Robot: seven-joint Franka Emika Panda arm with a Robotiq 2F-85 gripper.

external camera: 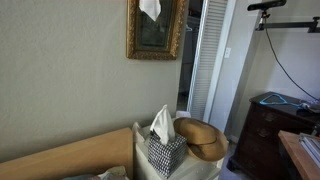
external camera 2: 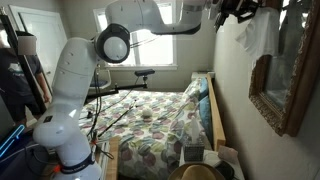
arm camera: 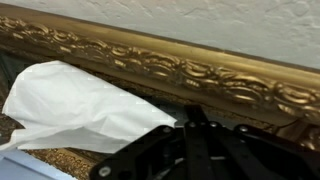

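A white tissue (arm camera: 80, 105) hangs from my gripper, its fingers shut with the thin sheet between them. In the wrist view it spreads out to the left, beneath the ornate gold picture frame (arm camera: 130, 55). Exterior view 1 shows only the hanging tissue (external camera: 150, 8), over the upper part of the framed picture (external camera: 156, 35); my gripper is out of sight above. From the side, the arm reaches across the top toward the wall, with the tissue (external camera 2: 262, 35) beside the frame (external camera 2: 258, 85). Whether the tissue touches the frame, I cannot tell.
Below stands a patterned tissue box (external camera: 167, 155) with a tissue (external camera: 163, 122) sticking up, next to a brown straw hat (external camera: 203, 140). A bed with a flowered cover (external camera 2: 150, 120) lies along the wall. The wall left of the frame is bare.
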